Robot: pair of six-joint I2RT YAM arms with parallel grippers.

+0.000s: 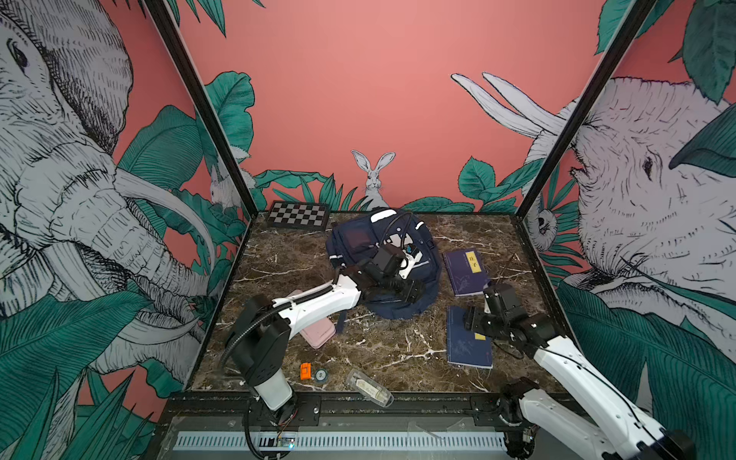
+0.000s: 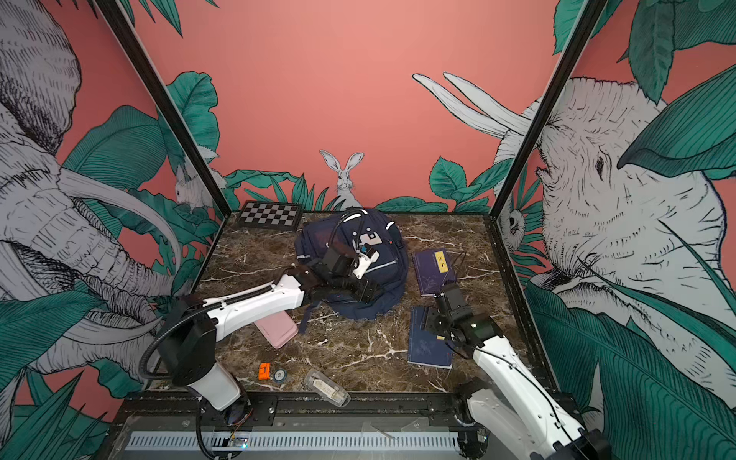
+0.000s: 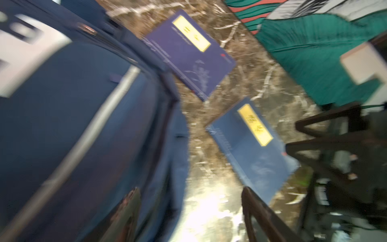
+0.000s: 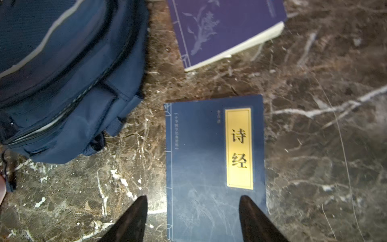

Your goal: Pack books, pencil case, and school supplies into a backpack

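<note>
A navy backpack (image 1: pixel 425 280) lies on the marble table, its zipped edge showing in the right wrist view. To its right is a purple book (image 1: pixel 460 274), and nearer the front a blue book (image 4: pixel 209 161) with a yellow title label. My right gripper is open above the blue book, which spans part of the gap between its fingers without being gripped. Over the backpack's front right part, my left gripper stands open and empty. A pink case (image 1: pixel 318 332) lies left of the backpack, partly behind my left arm. Near the front edge rests a clear pencil box (image 1: pixel 369 388).
A small orange item (image 1: pixel 306 371) and a round grey item (image 1: pixel 321 376) sit at the front left. A checkered board (image 1: pixel 297 215) lies at the back left. The front middle of the table is mostly clear.
</note>
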